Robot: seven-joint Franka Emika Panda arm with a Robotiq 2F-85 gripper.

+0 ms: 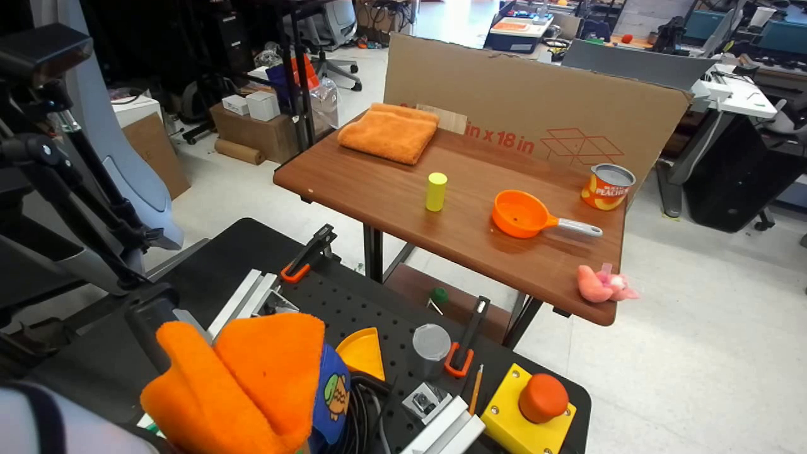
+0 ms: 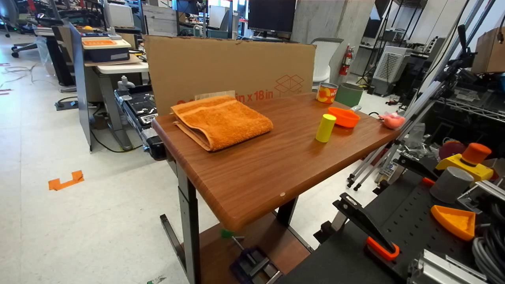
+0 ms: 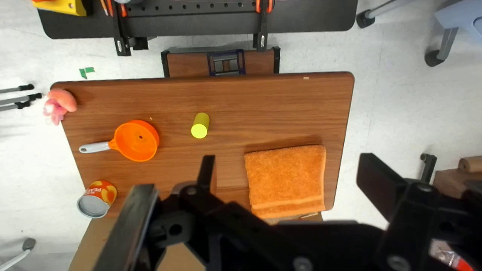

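Observation:
My gripper is open, high over the table in the wrist view, its black fingers wide apart and nothing held between them. Below lies a folded orange towel, flat on the brown table. A yellow-green cylinder stands upright near the table's middle. To its side rests an orange pan with a grey handle. At one corner is an orange can with a peach label; a pink plush toy sits at another. Neither exterior view shows the gripper's fingers.
A tall cardboard sheet stands along the table's far edge. On the near side is a black bench with clamps and a red button on a yellow box. Bare tabletop surrounds the cylinder.

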